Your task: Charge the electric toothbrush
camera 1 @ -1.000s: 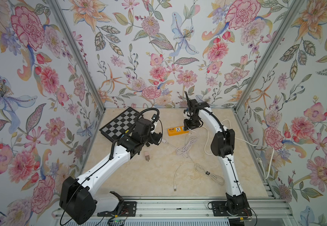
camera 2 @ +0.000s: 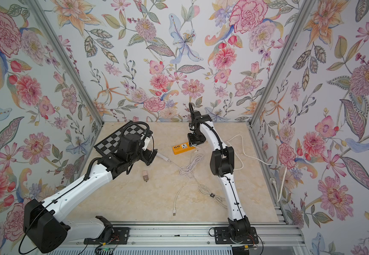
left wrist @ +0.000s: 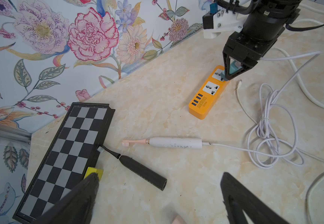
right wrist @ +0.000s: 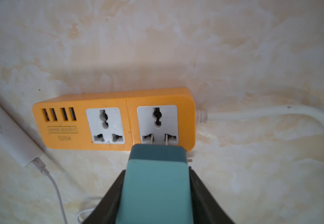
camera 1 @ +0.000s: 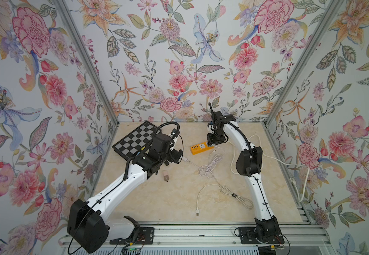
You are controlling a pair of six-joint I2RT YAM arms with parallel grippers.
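The orange power strip (right wrist: 68,134) lies at the back centre, two white sockets and USB ports upward. My right gripper is shut on a teal charger (right wrist: 154,183), whose prongs are at the lower holes of the end socket; whether they are inserted I cannot tell. A white electric toothbrush (left wrist: 175,142) with a pink head lies left of the strip, a cable running from its base. A black toothbrush (left wrist: 141,169) lies beside it. My left gripper hangs open over the left of the table.
A checkered board (left wrist: 66,156) with a yellow block (left wrist: 92,172) beside it is at back left. Coiled white cables (camera 1: 210,165) lie centre and front right; a small pinkish object (camera 1: 165,176) lies front centre. The front left table is clear.
My right gripper has shifted slightly at the power strip, and the strip's left end has moved slightly. My left arm has not moved.
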